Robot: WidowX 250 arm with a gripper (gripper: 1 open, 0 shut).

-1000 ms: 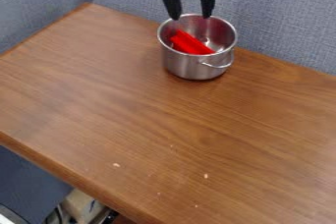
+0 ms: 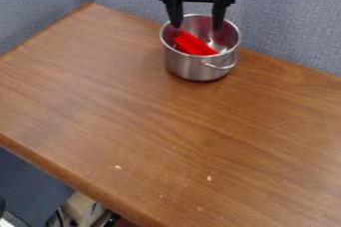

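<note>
My black gripper (image 2: pixel 197 18) hangs at the top centre, open, its two fingers apart over the mouth of a steel pot (image 2: pixel 200 67). The fingertips are around the height of the pot's rim in the view, one to each side of the opening. Inside the pot lies a red elongated object (image 2: pixel 192 44), tilted from upper left to lower right. Nothing shows held between the fingers.
The pot stands near the back edge of a wooden table (image 2: pixel 160 141), which is otherwise clear apart from small pale specks. Grey padded panels line the back and left. Cables and dark parts show below the table at lower left.
My gripper has moved slightly and sits a little lower over the pot than a second ago. The pot and red object look unchanged.
</note>
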